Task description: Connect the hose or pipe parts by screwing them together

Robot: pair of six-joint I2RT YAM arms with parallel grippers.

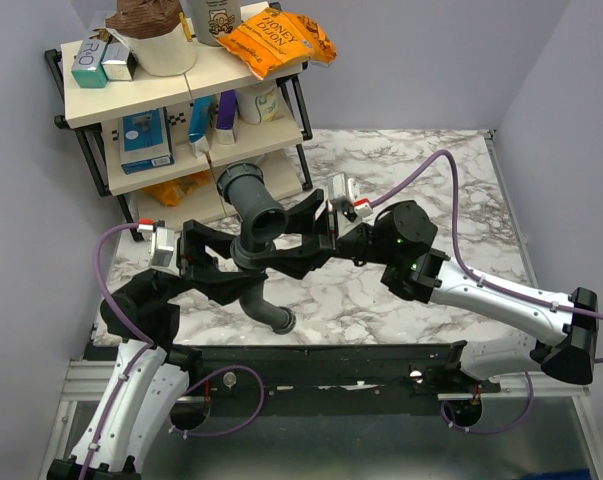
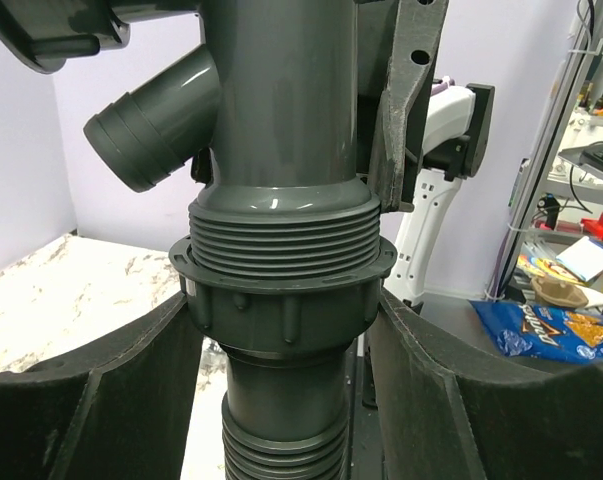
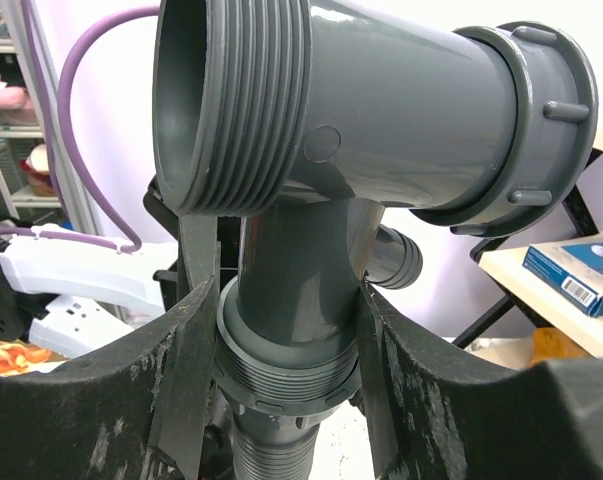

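A dark grey branched pipe fitting (image 1: 261, 222) is held upright off the counter, joined to a bent pipe (image 1: 268, 310) beneath. A ribbed ring nut (image 2: 286, 300) surrounds the joint. From the left, my left gripper is shut on that nut, its fingers against both sides. My right gripper closes from the opposite side on the fitting's threaded neck (image 3: 291, 350), just above or at the nut; exactly where is hard to tell. One wide, threaded mouth of the fitting (image 3: 231, 105) is open. In the top view the fingers partly hide the joint.
A shelf rack (image 1: 156, 97) with boxes, pots and an orange bag (image 1: 271, 42) stands behind, close to the fitting's far end. The marble counter (image 1: 411, 230) is clear to the right. Purple cables (image 1: 451, 200) loop along both arms.
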